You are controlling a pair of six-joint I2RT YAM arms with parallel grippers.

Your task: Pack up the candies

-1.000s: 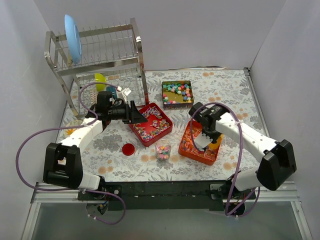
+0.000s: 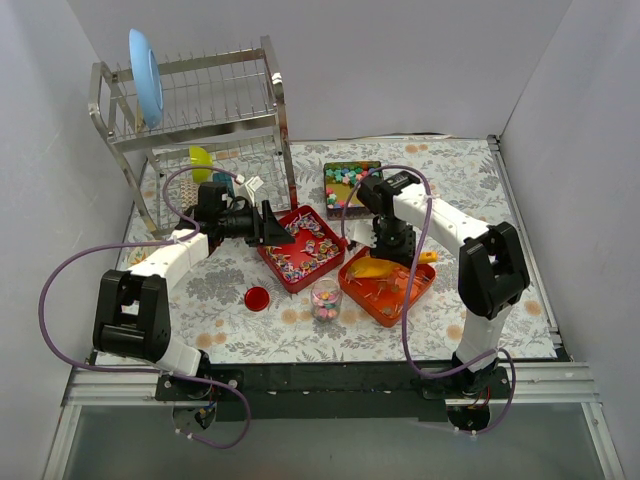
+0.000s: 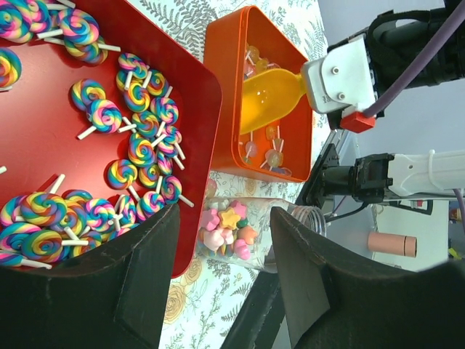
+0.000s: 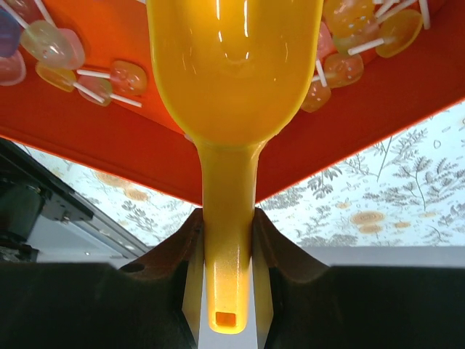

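Note:
In the right wrist view a yellow scoop (image 4: 232, 94) lies over clear lollipops in the orange bin (image 4: 109, 153); my right gripper is around its handle, fingers close on either side. In the top view that scoop (image 2: 372, 268) is under my right arm. My left gripper stands open above the edge of the red bin (image 3: 43, 123) of swirl lollipops, nothing between its fingers. A jar (image 2: 326, 305) holds small coloured candies, seen lying sideways in the left wrist view's angle.
A green-gold tray of candies (image 2: 345, 175) sits at the back middle, partly behind my right arm. A small red lid lies at front left. A steel rack (image 2: 190, 125) with a blue plate fills the back left.
My right arm has swung left and toward the back over the orange bin, with the scoop's bowl now at the bin's left side. My left arm stays where it was.

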